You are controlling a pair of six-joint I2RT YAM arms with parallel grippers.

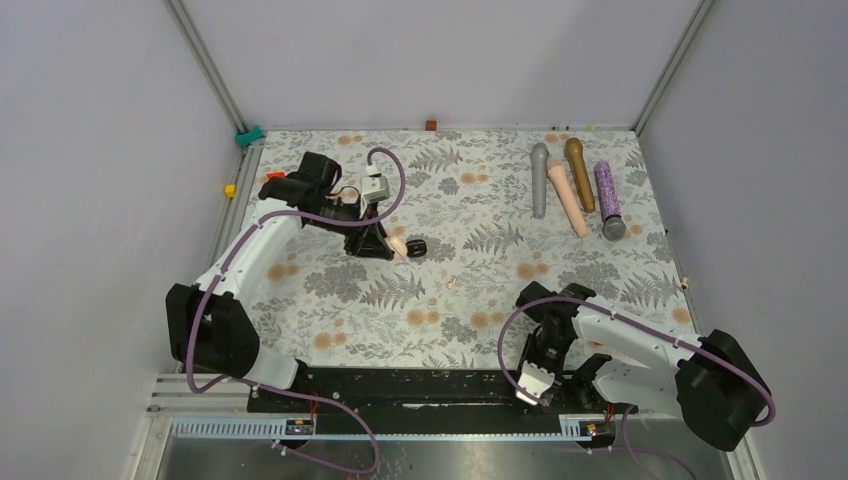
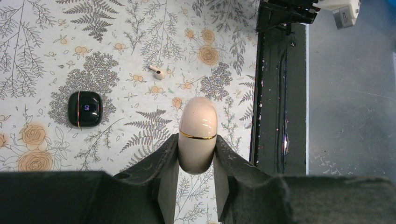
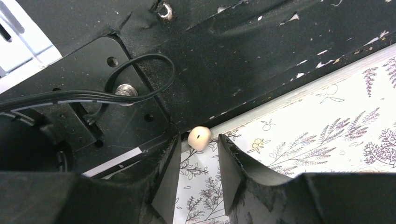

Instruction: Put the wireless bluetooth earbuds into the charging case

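My left gripper is shut on a cream charging case point(image 2: 197, 116) with a gold band, held above the table. A black case point(image 2: 85, 109) with a lit display lies nearby. A cream earbud point(image 2: 158, 73) lies on the patterned cloth. In the right wrist view, another small cream piece point(image 3: 199, 137), apparently an earbud, sits at the table's front edge, at the tips of my part-open right gripper; contact cannot be told. In the top view, the right gripper is low at the front right.
Several microphone-like objects point(image 1: 580, 180) lie at the back right. A dark rail point(image 1: 420, 385) runs along the front edge, with a cable point(image 3: 140, 95) near the right gripper. The middle of the cloth is mostly clear.
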